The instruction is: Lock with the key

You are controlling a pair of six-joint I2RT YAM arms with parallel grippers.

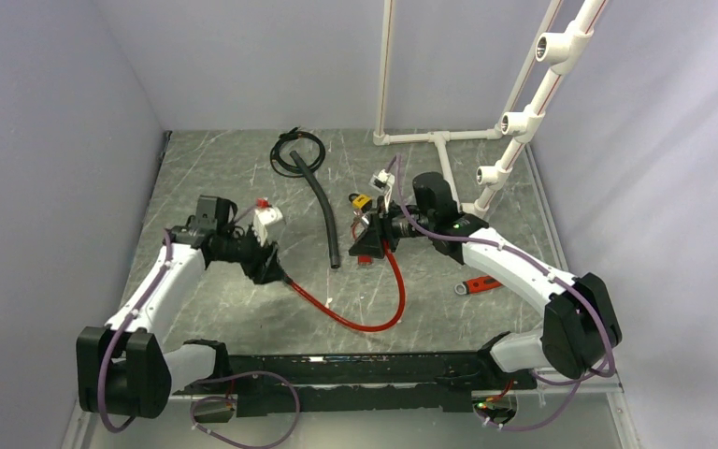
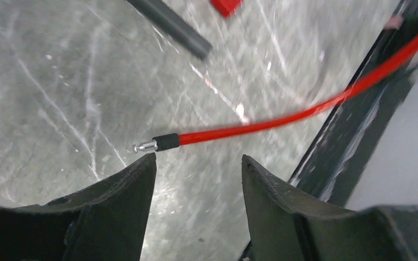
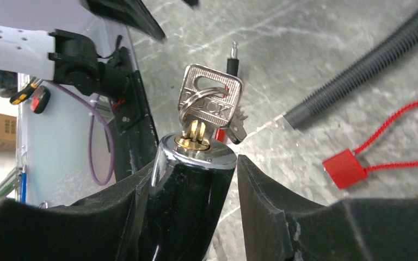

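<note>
In the right wrist view, my right gripper is shut on a glossy black lock body [image 3: 188,209] with a chrome end. A silver key [image 3: 211,97] stands at that end, above a brass part [image 3: 195,132]; whether it is turned cannot be told. A ring [image 3: 188,106] joins it to a second key [image 3: 236,129], partly hidden. From the right gripper in the top view, the red cable [image 1: 374,327] curves down and left. Its metal pin [image 2: 145,146] lies just beyond the fingertips of my left gripper, which stands open and empty.
A dark corrugated hose [image 1: 325,210] lies between the arms, below a black cable coil [image 1: 297,152]. A small red block [image 3: 345,169] with a cord is near the right gripper. A red-handled tool [image 1: 479,285] lies to the right, by white pipes [image 1: 449,164].
</note>
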